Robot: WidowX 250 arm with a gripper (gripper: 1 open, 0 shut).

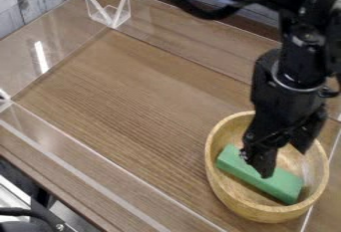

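My dark gripper (277, 140) hangs low over the right-hand side of a pale yellow bowl (234, 202), its open fingers reaching down into it. A green block (264, 180) lies tilted along the bowl's bottom, just below the fingers, which partly hide the bowl's back. Whether the fingers touch the block I cannot tell.
The wooden table (120, 107) is mostly clear across the left and middle. A clear plastic holder (110, 9) stands at the back left. The table's edges show at the top left and lower left, with dark cables beyond the lower left corner.
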